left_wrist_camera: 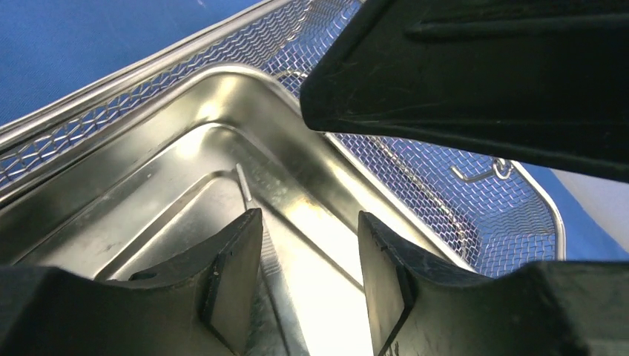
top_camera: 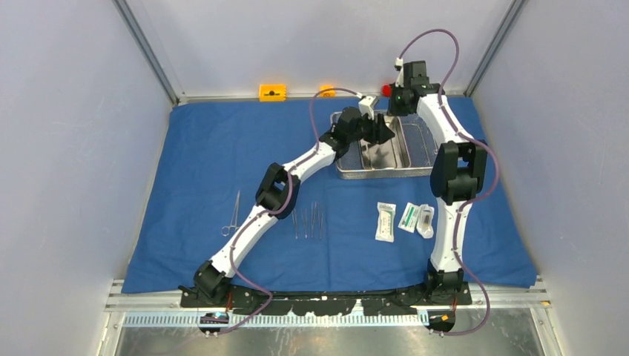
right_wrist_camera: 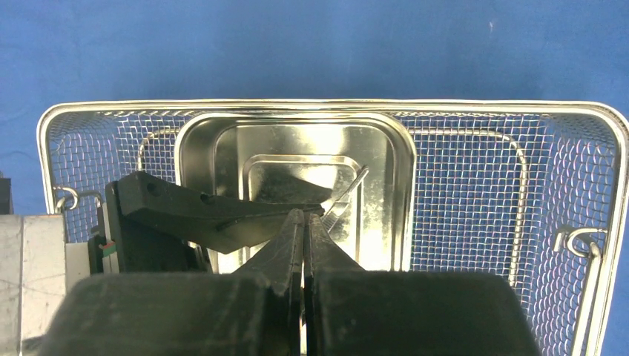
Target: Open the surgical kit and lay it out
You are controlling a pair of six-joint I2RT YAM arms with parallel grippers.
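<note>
A steel tray (right_wrist_camera: 382, 222) sits inside a wire mesh basket (right_wrist_camera: 475, 193) at the back right of the cloth. A thin metal instrument (left_wrist_camera: 244, 182) lies in the tray. My left gripper is over the tray, fingers part open, with nothing seen held between them. My right gripper hangs above the basket's back part, shut, with nothing visible between its fingers; the left gripper reaches in beneath its view, partly hiding the tray.
Scissors (top_camera: 230, 226), several slim instruments (top_camera: 313, 219) and white packets (top_camera: 385, 221) lie on the front cloth. Orange blocks (top_camera: 272, 92) stand along the back wall. The cloth's left half is mostly clear.
</note>
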